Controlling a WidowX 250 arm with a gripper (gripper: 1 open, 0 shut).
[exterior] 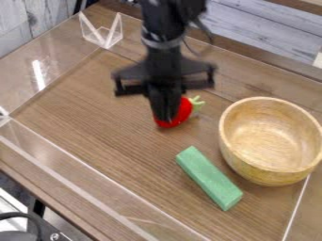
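My gripper [161, 83] is blurred over the upper middle of the table, its fingers pointing down; I cannot make out anything held between them. Just below it and partly behind it lies a red round object [172, 113] with a small green top. A green block [209, 177] lies at the lower right, well below the gripper.
A large tan bowl [269, 141] stands at the right. A clear plastic piece [101, 28] is at the back left. The wooden table [75, 151] is clear on the left and at the front left.
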